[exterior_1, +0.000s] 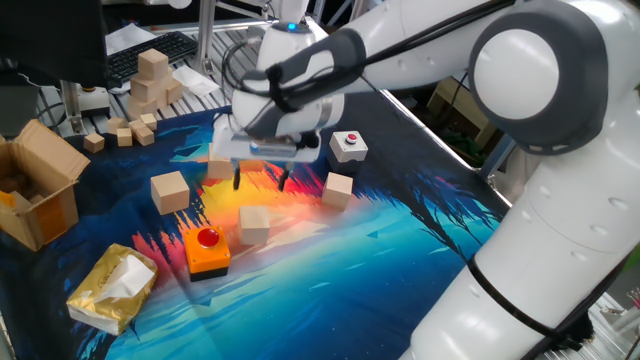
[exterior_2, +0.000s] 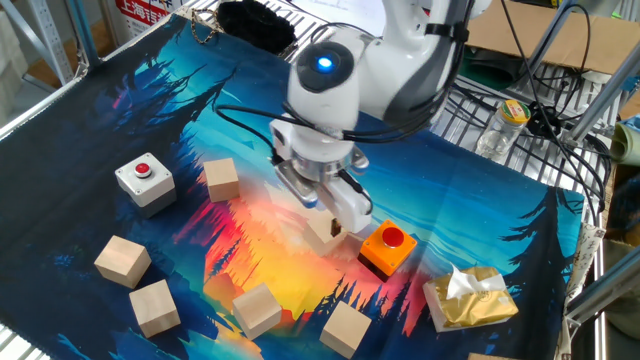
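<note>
My gripper (exterior_1: 260, 182) points down over the bright middle of the printed cloth, its two dark fingers apart and nothing between them. In exterior view 1, wooden cubes lie around it: one at the left (exterior_1: 170, 193), one partly behind the hand (exterior_1: 220, 165), one nearer the camera (exterior_1: 254, 225) and one at the right (exterior_1: 337, 190). The orange box with a red button (exterior_1: 207, 252) stands beside the nearer cube. In exterior view 2 the hand partly covers a cube (exterior_2: 322, 235); whether the fingers touch it, I cannot tell.
A grey box with a red button (exterior_1: 348, 148) stands beyond the right cube. A gold tissue pack (exterior_1: 112, 290) and an open cardboard box (exterior_1: 45, 190) are on the left. Small blocks (exterior_1: 125, 135) and a cube stack (exterior_1: 152, 85) lie farther back. The front cloth is clear.
</note>
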